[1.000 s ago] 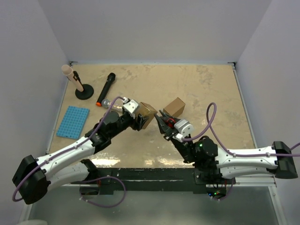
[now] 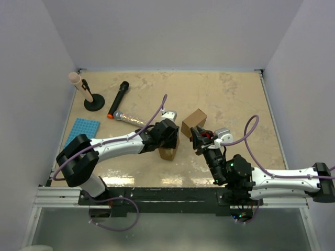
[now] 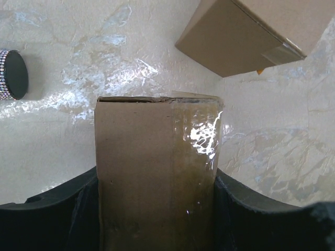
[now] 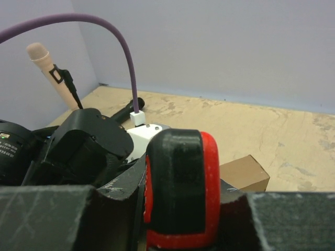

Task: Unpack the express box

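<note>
My left gripper (image 2: 170,134) is shut on a taped cardboard box (image 3: 154,157), lying flat at the middle of the table; in the left wrist view the box fills the space between the black fingers. My right gripper (image 2: 201,137) is shut on a red-and-black box cutter (image 4: 178,183), just right of that box. A second cardboard box (image 2: 194,120) lies on the table behind the two grippers, also at upper right in the left wrist view.
A pink microphone on a stand (image 2: 84,89), a black microphone (image 2: 120,99), a glittery microphone (image 2: 126,118) and a blue mat (image 2: 82,133) are on the left. The right of the table (image 2: 235,99) is clear.
The left arm has swung rightward and toward the near edge with the box, turning it flat. The right gripper has moved right, away from that box, with the cutter in it.
</note>
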